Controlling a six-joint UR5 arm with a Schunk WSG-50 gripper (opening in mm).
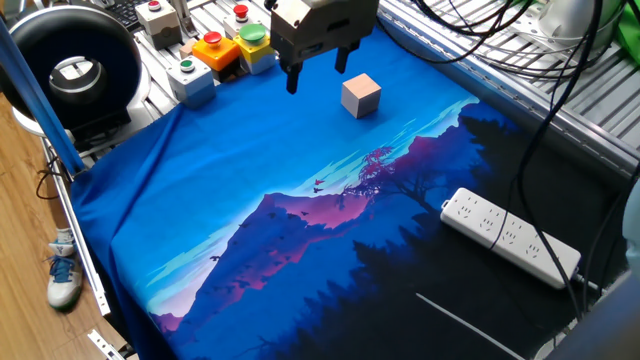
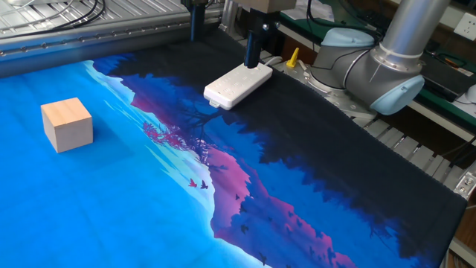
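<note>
A plain wooden cube rests on the printed blue cloth, near its far side in exterior view 1. In exterior view 2 the same cube sits at the left, all by itself. My gripper hangs from the top edge of exterior view 1, its two dark fingers spread wide with nothing between them. It appears up and to the left of the cube there, apart from it. Only the lower fingers of the gripper show at the top of exterior view 2.
A white power strip lies on the cloth's dark part, with black cables crossing above it. Several push-button boxes, among them an orange one, stand beyond the cloth. A thin pale strip juts into exterior view 1 from its lower edge, close to the camera. Mid-cloth is clear.
</note>
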